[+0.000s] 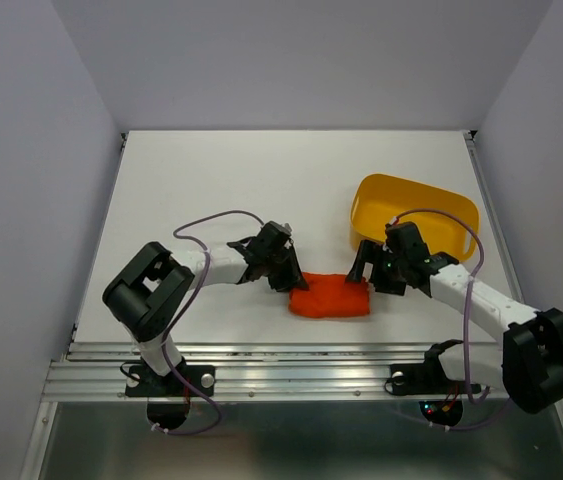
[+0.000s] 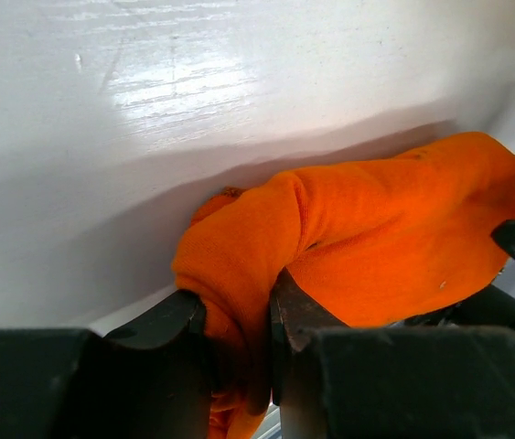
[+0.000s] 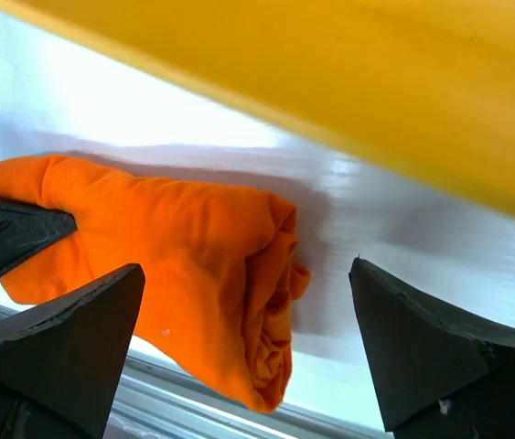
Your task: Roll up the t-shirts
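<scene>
A single orange T-shirt [image 1: 329, 297], bunched into a short roll, lies near the front of the white table. My left gripper is shut on its left end, the cloth [image 2: 380, 219] squeezed between the two fingers. At the roll's right end, my right gripper [image 1: 368, 270] stands open. In the right wrist view, the shirt's folded end [image 3: 271, 302] lies between the wide-spread fingers of my right gripper, with a clear gap on its right side. A black fingertip of the left gripper shows on the shirt at that view's left edge.
Just behind the right gripper stands a yellow bin [image 1: 386, 185], whose edge [image 3: 330, 137] comes close in the right wrist view. Metal rails [image 1: 261, 372] run along the table's front. The left and back of the table are bare.
</scene>
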